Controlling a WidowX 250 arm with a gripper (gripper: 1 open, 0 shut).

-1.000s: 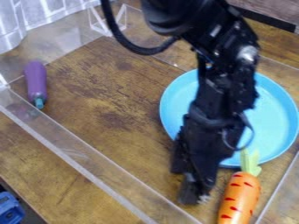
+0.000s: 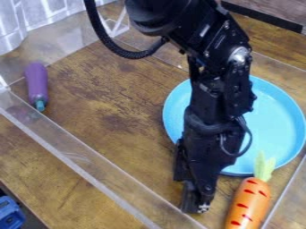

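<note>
My black gripper (image 2: 194,192) is low over the wooden surface at the lower middle, in front of the blue plate (image 2: 273,125). An orange toy carrot (image 2: 249,206) with green leaves lies just to its right. Whether the fingers are open or shut, or hold anything, I cannot tell.
A purple object (image 2: 38,87) lies at the left. Clear plastic walls edge the area, with a blue item (image 2: 7,213) outside at the lower left. The wooden middle-left (image 2: 102,98) is clear.
The gripper has shifted slightly over the last second, now a little lower and leftward than about a second ago. The plate and carrot look about in place.
</note>
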